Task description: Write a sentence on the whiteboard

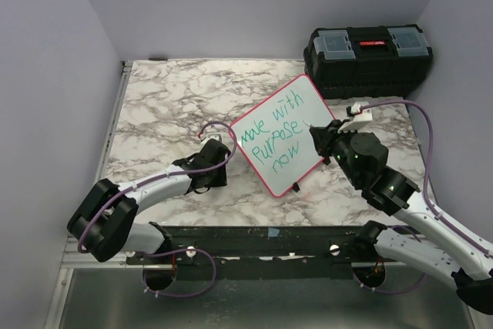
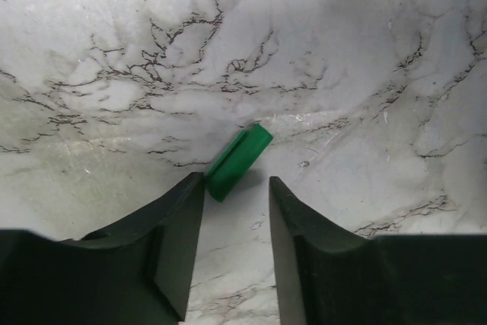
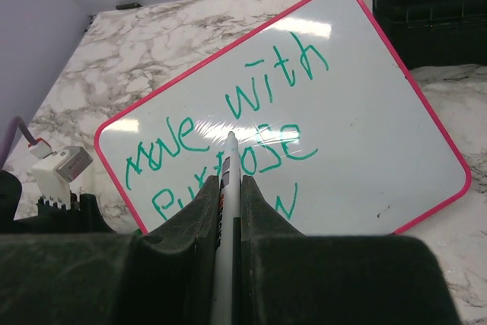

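Observation:
The whiteboard [image 1: 281,159] bears green handwriting reading roughly "move with purpose now". My right gripper is shut on a white marker [image 3: 227,264], held over the board with its tip near the middle words. My left gripper is low over the marble table, fingers part open, just at a small green marker cap [image 2: 239,159] lying there; the left finger's tip reaches the cap's lower end. In the top view the left gripper hides the cap.
A black toolbox [image 1: 367,59] stands at the back right behind the board. The marble table [image 1: 177,94] is clear at the back left. Walls bound both sides.

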